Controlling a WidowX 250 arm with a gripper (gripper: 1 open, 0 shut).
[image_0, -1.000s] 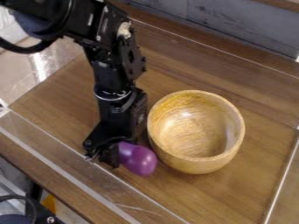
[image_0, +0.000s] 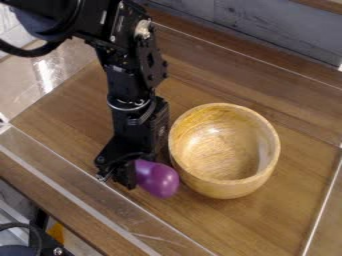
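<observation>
My black gripper (image_0: 131, 166) reaches down onto the wooden table, shut on a purple eggplant (image_0: 158, 180) whose rounded end sticks out toward the front right. The fingers are partly hidden by the dark housing and the eggplant. Just to the right of both stands a large pale yellow bowl (image_0: 246, 174), empty, its left side close to the gripper and eggplant.
The wooden table (image_0: 80, 110) is clear at the back and right of the bowl. A grey wall (image_0: 267, 30) runs along the back. The table's front-left edge lies close to the gripper, with cables and dark hardware beyond it.
</observation>
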